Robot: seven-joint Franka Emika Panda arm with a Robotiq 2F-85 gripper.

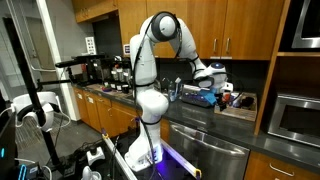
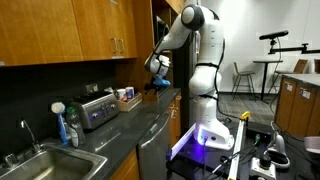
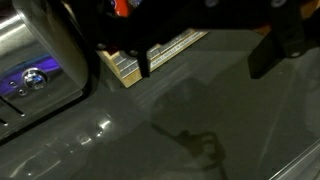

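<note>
In the wrist view my gripper is open, its two dark fingers wide apart with nothing between them. The dark grey countertop [image 3: 180, 130] lies beneath, and the arm's shadow falls on it. In exterior view 1 the white gripper end [image 1: 217, 100] hangs above the counter at the back. It is in front of a wooden tray [image 1: 247, 104], and partly hides it. The tray's slatted edge [image 3: 127, 72] shows behind the left finger in the wrist view, with something red beyond it.
A metal toaster [image 2: 97, 108] stands on the counter beside the tray; its shiny side [image 3: 30, 85] fills the wrist view's left. A sink [image 2: 75, 165] and bottle [image 2: 73, 125] lie farther along. A microwave [image 1: 293, 117] stands right. The front counter is clear.
</note>
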